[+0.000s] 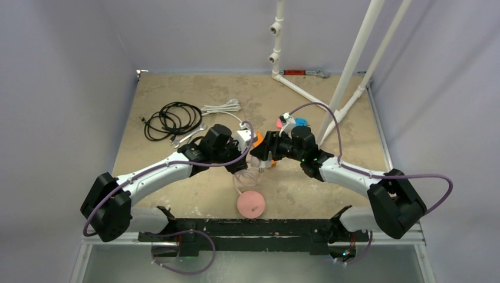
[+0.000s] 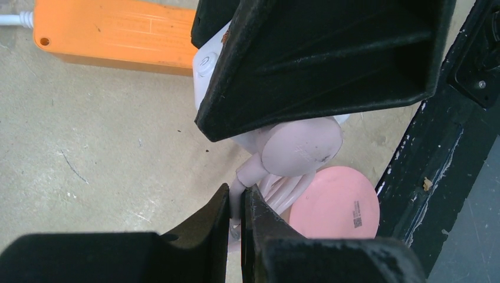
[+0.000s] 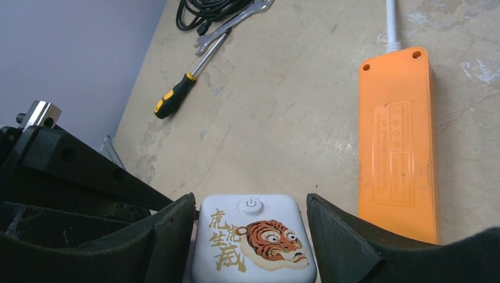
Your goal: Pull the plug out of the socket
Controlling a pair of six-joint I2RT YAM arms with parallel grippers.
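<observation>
The white socket (image 3: 253,239), a block with a tiger picture and a round button, sits between the fingers of my right gripper, which is shut on it. In the left wrist view, the pink plug (image 2: 303,146) shows just below the right gripper's black finger. That finger covers most of the socket (image 2: 206,66), so whether plug and socket still join cannot be seen. My left gripper is shut on the pink cord at the plug's neck. Both grippers meet above the middle of the board in the top view.
An orange power strip (image 3: 396,141) lies near the grippers. The pink disc (image 1: 251,204) with its coiled cord is at the front. A screwdriver (image 3: 176,96), a wrench (image 3: 231,25) and a black cable (image 1: 171,121) lie to the left. White pipes (image 1: 354,65) rise at back right.
</observation>
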